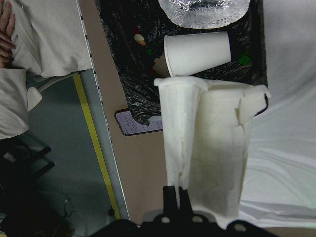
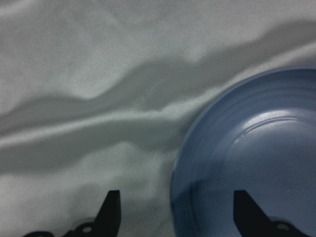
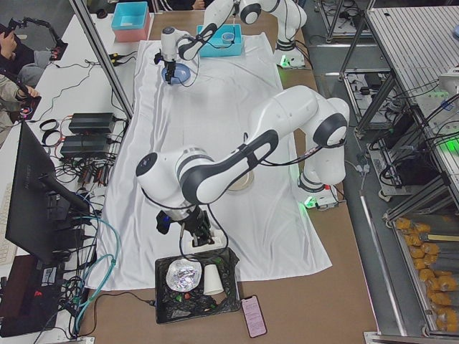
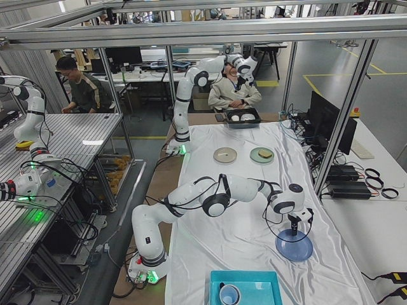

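Note:
My left gripper is shut on a crushed white paper cup (image 1: 217,143), held above the near edge of a black-lined tray (image 3: 172,309) that holds a foil container (image 1: 205,10) and another white cup (image 1: 197,53). My right gripper stands open low over the left rim of a blue plate (image 2: 266,168), with the rim between its fingers.
A beige plate (image 4: 224,156) and a green plate (image 4: 254,154) with a yellow item lie on the cloth. A blue bin (image 4: 243,274) with a cup is near the right arm. A phone (image 3: 254,315) lies beside the tray.

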